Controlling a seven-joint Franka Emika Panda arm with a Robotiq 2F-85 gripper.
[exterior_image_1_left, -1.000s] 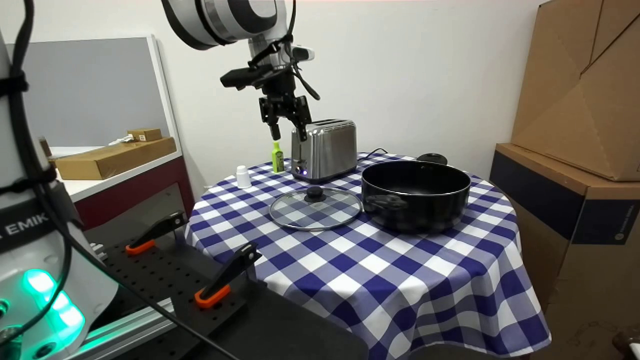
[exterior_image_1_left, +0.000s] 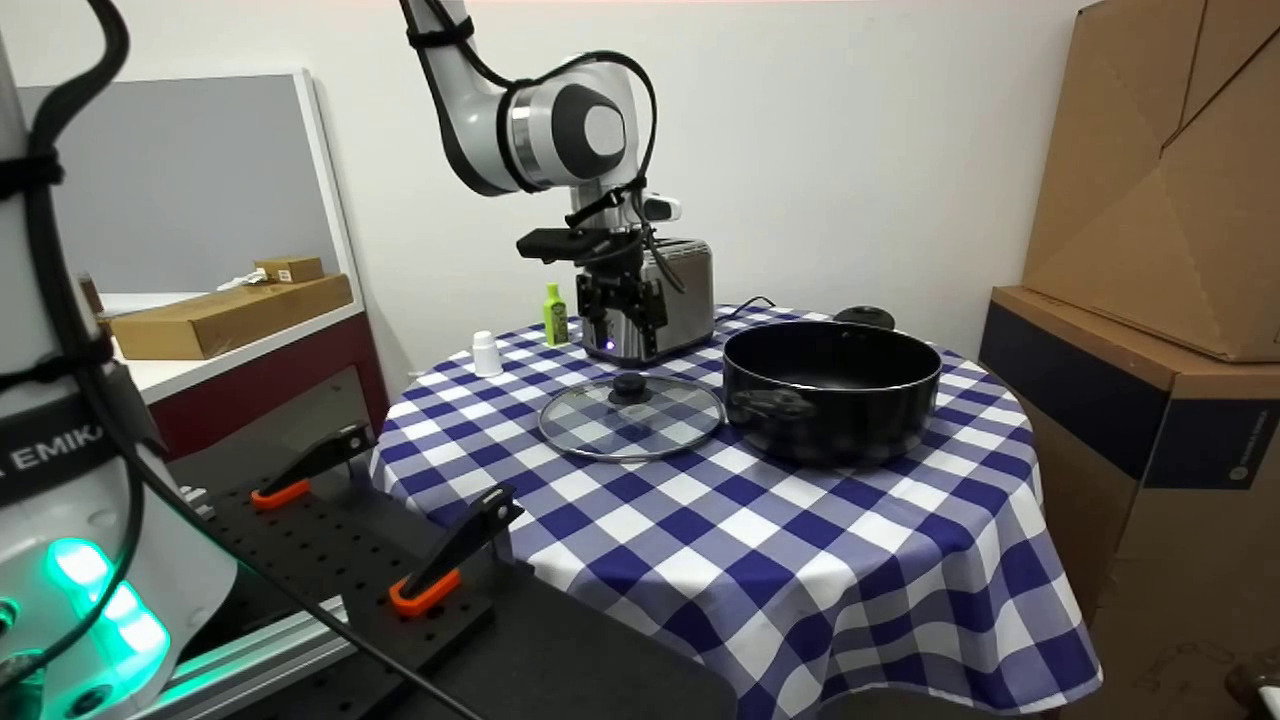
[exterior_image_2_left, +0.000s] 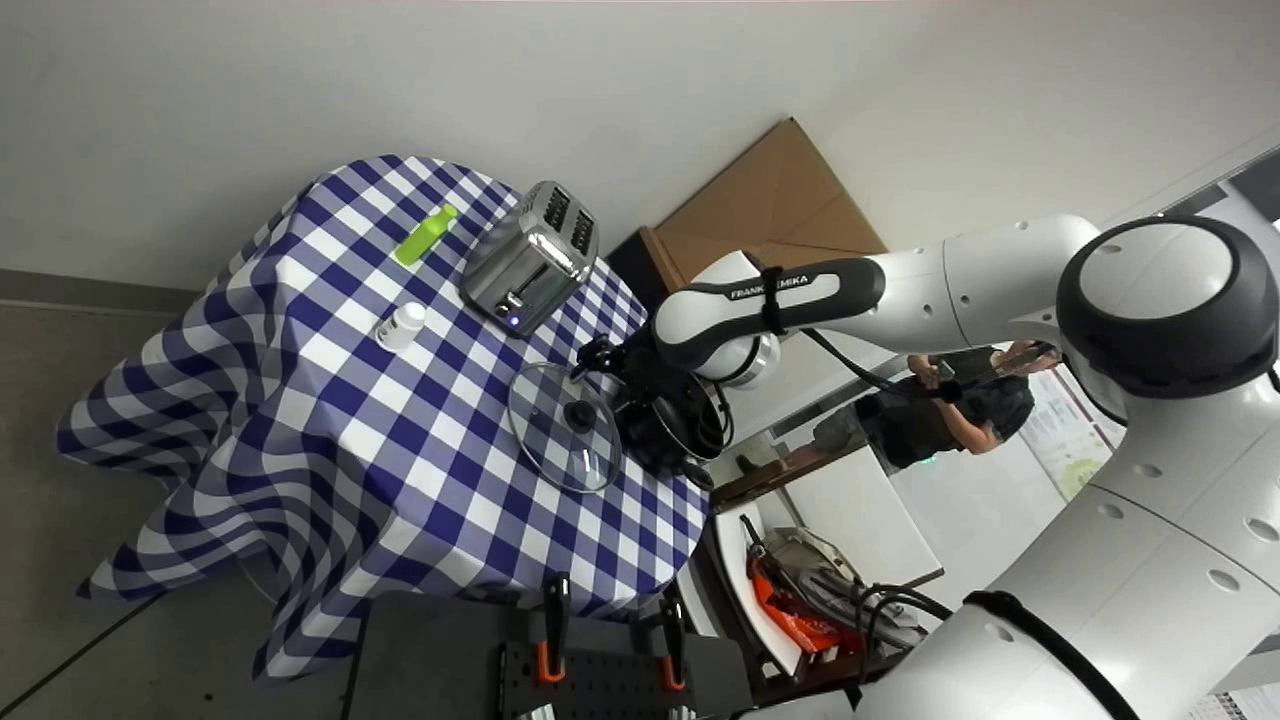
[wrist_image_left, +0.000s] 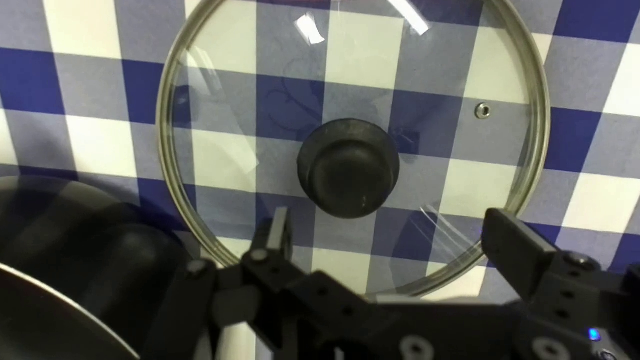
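Note:
A glass lid (exterior_image_1_left: 666, 422) with a steel rim and a black knob (wrist_image_left: 349, 168) lies on the checked tablecloth. My gripper (exterior_image_1_left: 621, 334) is above the table near the lid, its fingers pointing down and apart. Between the two fingertips the wrist view shows only the lid's glass and cloth below, and the knob appears farther up in that picture, outside the gap. The black pot (exterior_image_1_left: 828, 414) stands right beside the lid, open at the top; its dark wall fills the lower left of the wrist view.
A steel toaster (exterior_image_1_left: 690, 300) stands behind the gripper. Farther left are a green bottle (exterior_image_1_left: 555, 318) and a small white bottle (exterior_image_1_left: 486, 356). Two black clamps (exterior_image_1_left: 462, 546) rise at the table's near edge. Cloth in front of the lid is clear.
The arm has come down and shifted right in exterior view 1, bringing the gripper from above the toaster's left side to lower, close to the lid. Lid, pot and bottles are unmoved.

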